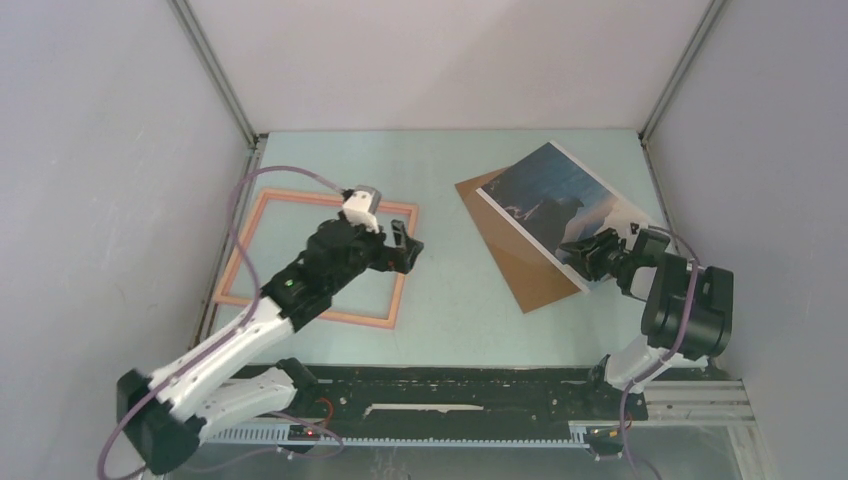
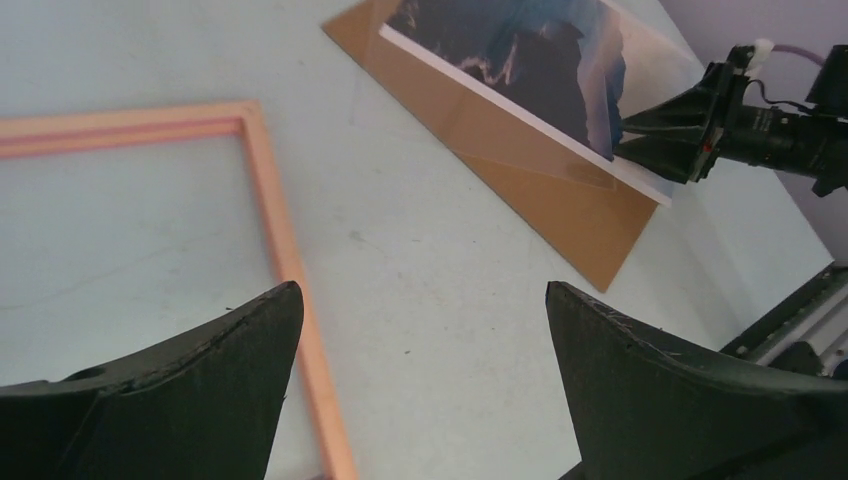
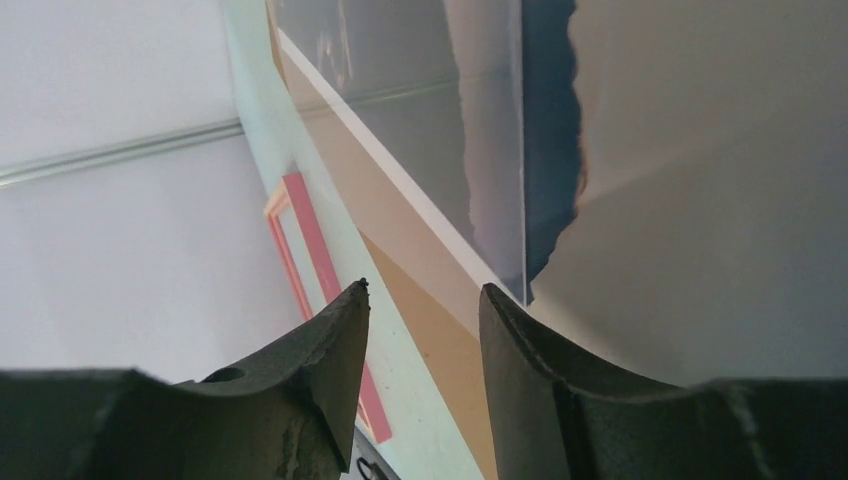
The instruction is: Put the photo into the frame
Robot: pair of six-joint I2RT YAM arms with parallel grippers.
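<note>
The photo [image 1: 560, 200], dark blue with a white border, lies slantwise over a brown board [image 1: 510, 265] on the table's right side. On the left lies the empty light wooden frame [image 1: 404, 255]. My left gripper [image 1: 405, 250] hovers over the frame's right side; in its wrist view the fingers [image 2: 240, 370] stand wide apart with nothing between them. Low over the photo's lower right part is my right gripper [image 1: 573, 256]. Its fingers [image 3: 330, 370] are parted, and the photo's white edge runs just beyond the tips. Whether they touch the photo I cannot tell.
The table [image 1: 450, 320] between frame and board is clear. Walls close off the left, right and back. A dark rail [image 1: 450, 390] runs along the front edge.
</note>
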